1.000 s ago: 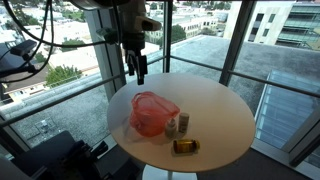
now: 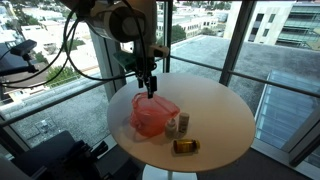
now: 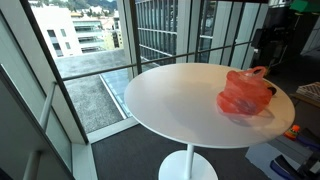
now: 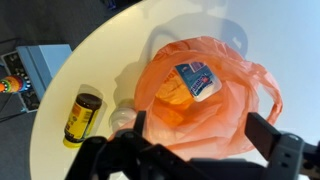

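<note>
A translucent orange-red plastic bag (image 2: 153,116) stands on the round white table, its mouth open upward. Within it, the wrist view shows an orange item (image 4: 170,90) and a small package (image 4: 198,80) with a blue and red label. Above the bag hangs my gripper (image 2: 146,84), pointing down. Its two dark fingers are spread wide at the lower edge of the wrist view, and nothing is held between them. In exterior view 2 the bag (image 3: 245,98) sits near the table's right side.
A brown bottle (image 2: 186,146) with a yellow label lies on its side near the table edge. Two small containers, one whitish (image 2: 171,127) and one greyish (image 2: 183,122), stand beside the bag. Much of the white tabletop (image 3: 172,95) is bare.
My gripper has moved to the right and lower, coming over the bag. The bag, bottle and small containers have stayed where they were.
</note>
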